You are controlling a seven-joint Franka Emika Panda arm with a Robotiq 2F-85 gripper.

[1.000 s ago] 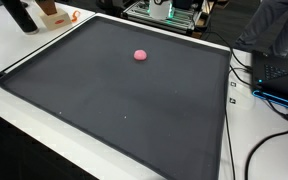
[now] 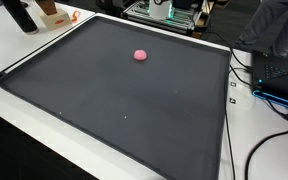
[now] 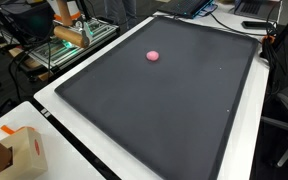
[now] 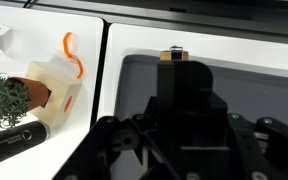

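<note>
A small round pink object (image 2: 140,55) rests on the dark grey mat (image 2: 124,105), toward its far edge. In the second exterior view the same pink object (image 3: 152,56) lies near the mat's upper left part. My gripper reaches up the middle of the wrist view, over the mat's border. It is shut on a small tan piece (image 4: 168,56) with a silvery bit at its top. The black fingers hide most of that piece. The pink object does not show in the wrist view.
Beside the mat stand a potted plant (image 4: 8,97), a pale wooden block (image 4: 56,90), a black cylinder (image 4: 19,143) and an orange loop (image 4: 74,52). A laptop (image 2: 279,82) with cables sits at the right. Most of the mat is bare.
</note>
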